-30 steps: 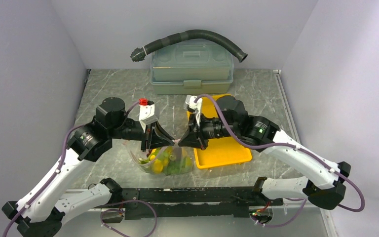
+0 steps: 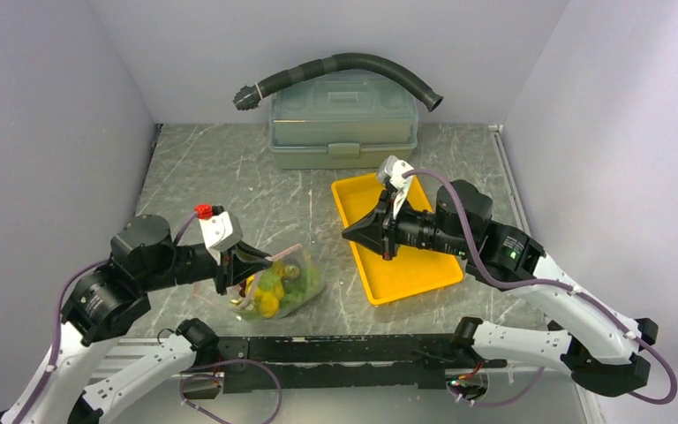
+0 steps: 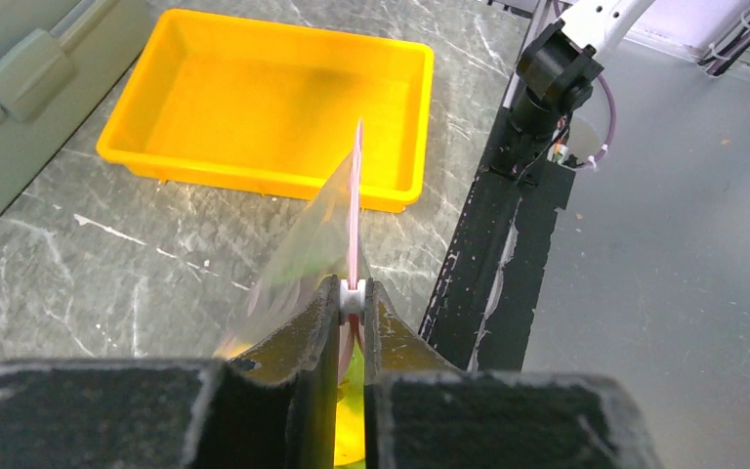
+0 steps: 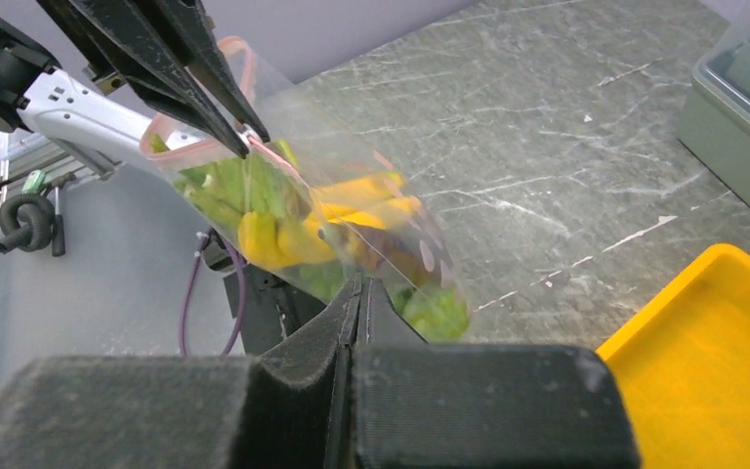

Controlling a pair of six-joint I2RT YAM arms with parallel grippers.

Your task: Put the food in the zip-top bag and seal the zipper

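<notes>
The zip top bag, clear with a pink zipper edge, holds green and yellow food, visible through the plastic in the right wrist view. My left gripper has the white slider on the pink zipper strip between its fingertips, at the bag's top edge. My right gripper is shut with nothing visible between its fingers, to the right of the bag and over the yellow tray in the top view.
A green lidded box stands at the back with a black hose on it. The counter is clear at the back left.
My left gripper has moved left and toward the front, drawing the bag along with it. My right gripper has moved right and up, away from the bag's zipper end.
</notes>
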